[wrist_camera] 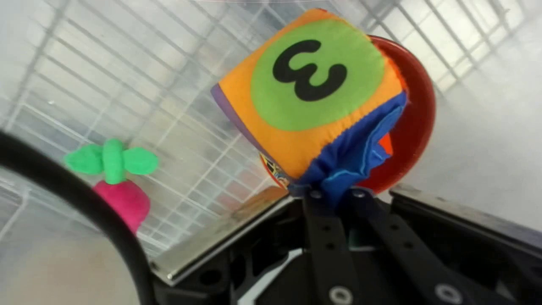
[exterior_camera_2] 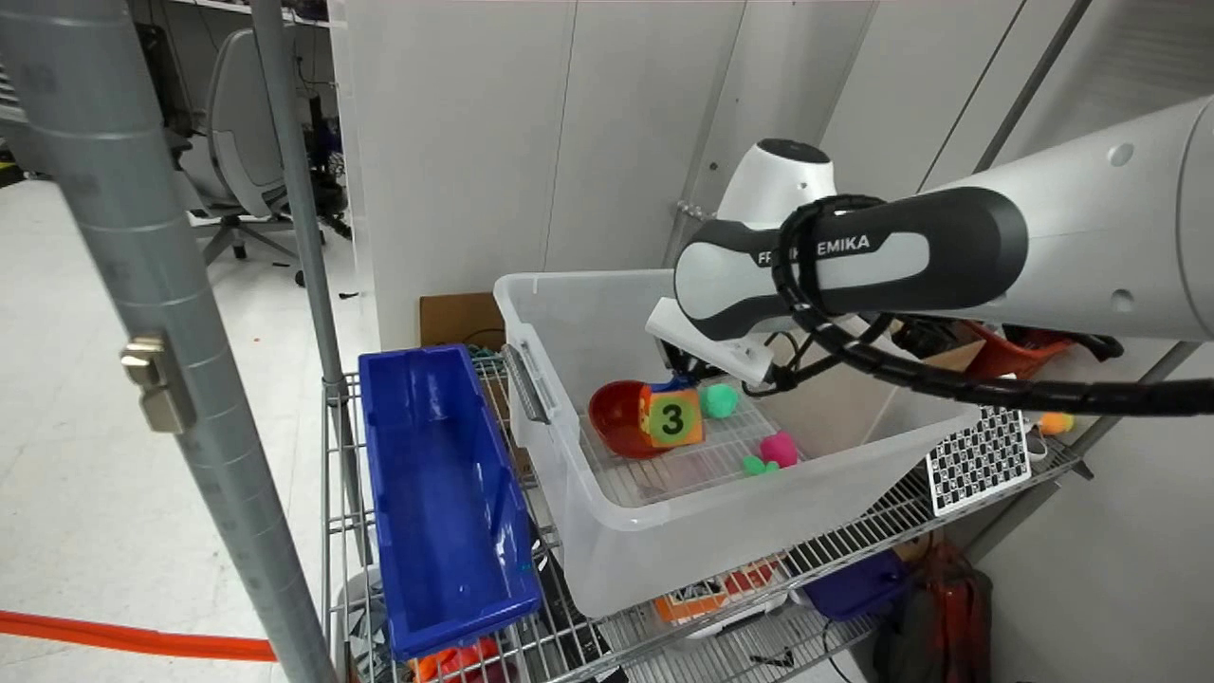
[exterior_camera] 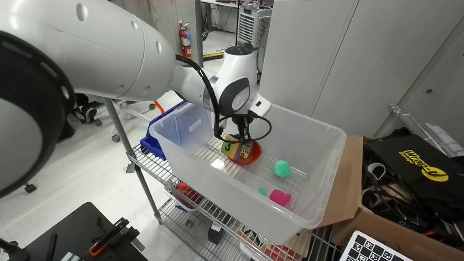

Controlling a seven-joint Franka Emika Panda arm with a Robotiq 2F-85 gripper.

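Note:
A soft cloth block (wrist_camera: 305, 109) with a black 3 on a green circle is pinched by its crumpled blue side in my gripper, which is shut on it. In the wrist view it covers part of a red bowl (wrist_camera: 420, 114). From exterior view 1, the block (exterior_camera: 232, 147) appears above and to the left of the bowl (exterior_camera: 255, 153), overlapping it in sight. Exterior view 2 shows the block (exterior_camera_2: 674, 419) in front of the bowl's right side (exterior_camera_2: 615, 415). Whether block and bowl touch is unclear.
The clear plastic bin (exterior_camera: 319, 174) surrounds the gripper with high walls. On its floor lie a green ball (exterior_camera: 282, 169) and a pink toy with green leaves (exterior_camera: 280, 198). A blue tray (exterior_camera_2: 438, 501) stands outside, beside the bin.

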